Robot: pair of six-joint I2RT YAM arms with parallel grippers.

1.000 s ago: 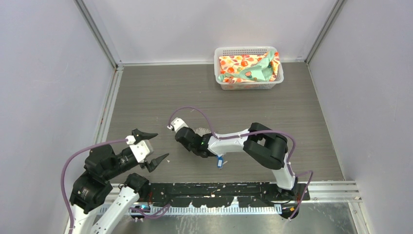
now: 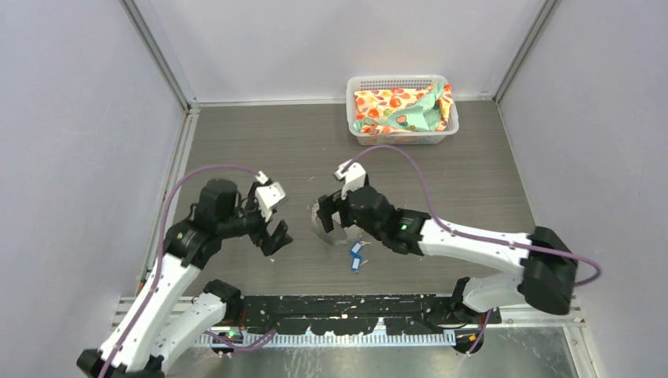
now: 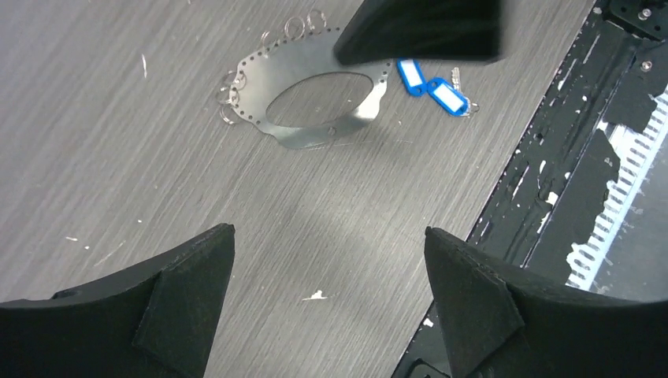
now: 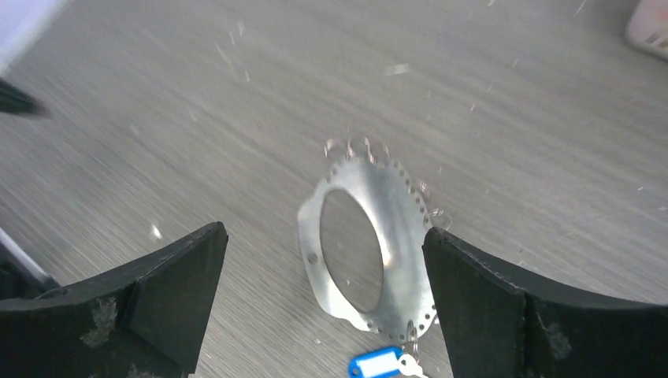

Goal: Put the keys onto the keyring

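Observation:
A flat silver metal plate (image 3: pixel 315 55) with an oval hole and small rings (image 3: pixel 231 94) along its edge lies mid-table, partly hidden under my right arm in the top view. Keys with blue tags (image 2: pixel 355 262) lie beside it toward the table's front. My left gripper (image 2: pixel 273 235) hangs left of the plate, open, its fingers wide apart in the left wrist view. My right gripper (image 2: pixel 331 205) is over the plate, open with nothing between its fingers; the plate and keys show below it in the right wrist view.
A white basket (image 2: pixel 402 138) with orange-patterned and mint cloth stands at the back right. The rest of the table (image 2: pixel 260 142) is clear. A scuffed black strip (image 2: pixel 291 307) runs along the front edge, and walls close in both sides and the back.
My right gripper has risen and moved right and back, uncovering more of the tags.

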